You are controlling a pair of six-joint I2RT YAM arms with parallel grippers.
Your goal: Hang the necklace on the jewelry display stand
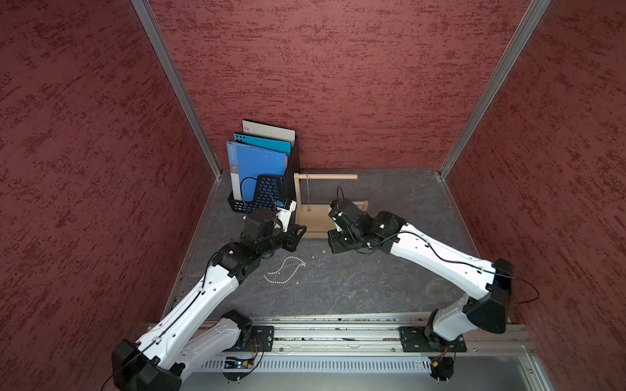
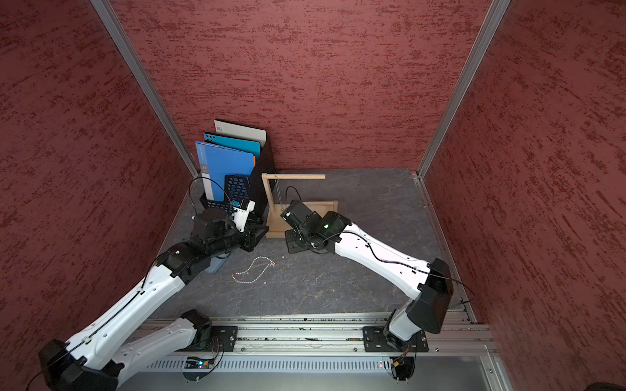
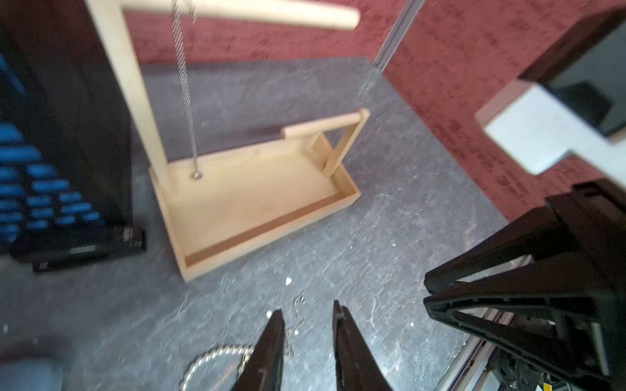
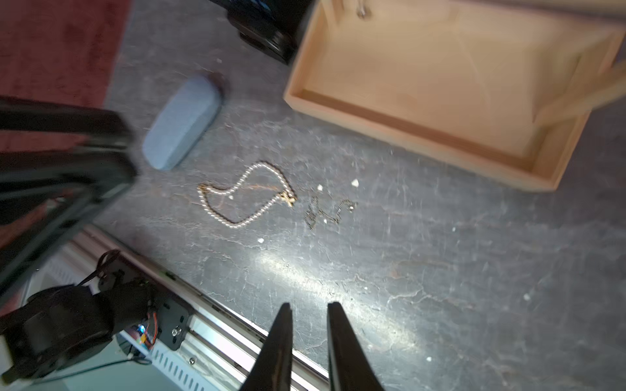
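Note:
The wooden stand [image 3: 267,195] has a tray base, a tall arm and a short one. A fine silver chain [image 3: 186,91] with a small pendant hangs from its upper bar. On the table, a thin chain [image 4: 329,211] lies bunched up in front of the stand. Left of it rests a pearl necklace [image 4: 244,218] with gold-coloured fittings, in a loose loop. My left gripper is partly open and empty, above the table before the stand. Partly open too, my right gripper has nothing between its fingers; it tilts down near the stand's front.
A black file holder [image 1: 293,156] with blue folders stands close to the stand's left side. A grey-blue oblong object [image 4: 182,123] lies left of the pearl necklace. My two grippers are close together. The table on the right is clear.

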